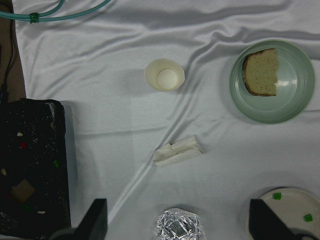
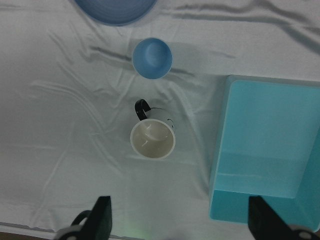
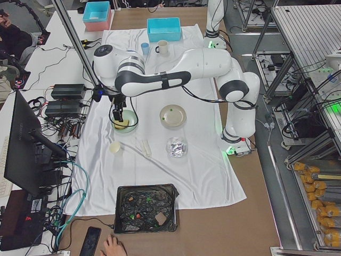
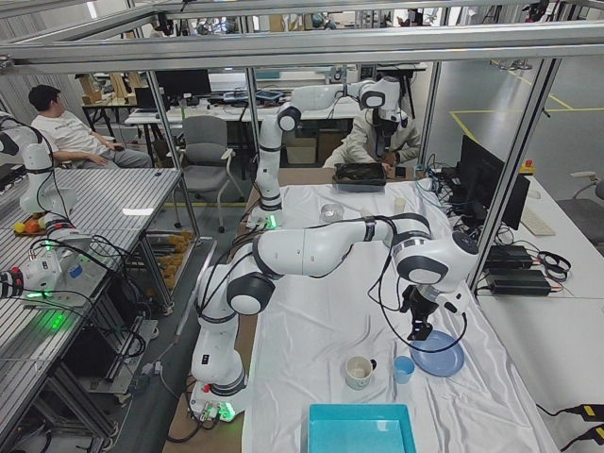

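Observation:
My left gripper point(image 3: 118, 113) hangs high over the cloth, off to the side of the green plate point(image 1: 265, 110) holding a bread slice point(image 1: 260, 70); its fingers are wide apart, empty. In the left wrist view a cream cup point(image 1: 165, 75), white wrapped item point(image 1: 177, 150), crumpled foil point(image 1: 177, 225) and beige plate point(image 1: 290, 210) with green bits lie around it. My right gripper point(image 4: 420, 321), also open, hangs near the blue plate point(image 4: 439, 361), blue cup point(image 2: 152, 57) and black-handled mug point(image 2: 152, 140).
A turquoise bin point(image 2: 260, 140) stands beside the mug. A black lined tray point(image 3: 146, 208) with scraps is at the cloth's other end, near a person's hand and a phone point(image 3: 90, 240). Cables line one side; open cloth lies between the items.

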